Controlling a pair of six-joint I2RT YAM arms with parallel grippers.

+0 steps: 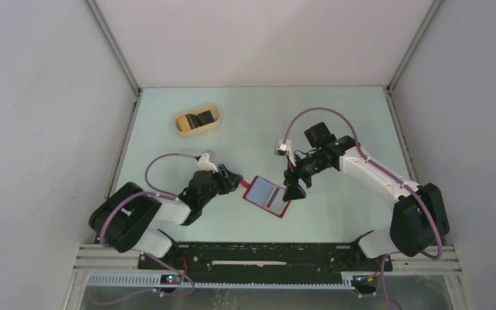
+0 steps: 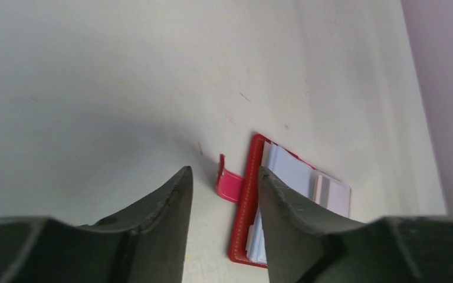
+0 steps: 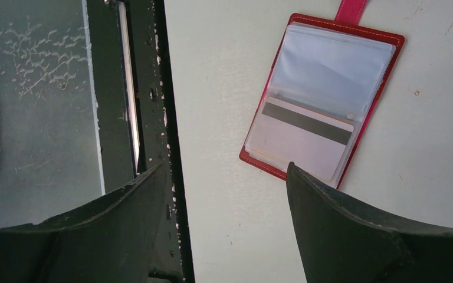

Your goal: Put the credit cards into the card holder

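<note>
The red card holder (image 1: 266,196) lies open on the table, with clear sleeves (image 3: 330,65) and a card with a dark stripe (image 3: 305,124) in the lower part. Its red strap (image 2: 230,187) sticks out to the left. My left gripper (image 1: 232,181) is beside that strap, its fingers (image 2: 165,218) apart with the strap visible between them. My right gripper (image 1: 294,190) hovers at the holder's right, its fingers (image 3: 354,230) apart over bare table, nothing between them.
A tan tray (image 1: 185,124) with dark cards stands at the back left. The dark table edge (image 3: 171,147) runs along the front. The back middle and right of the table are clear.
</note>
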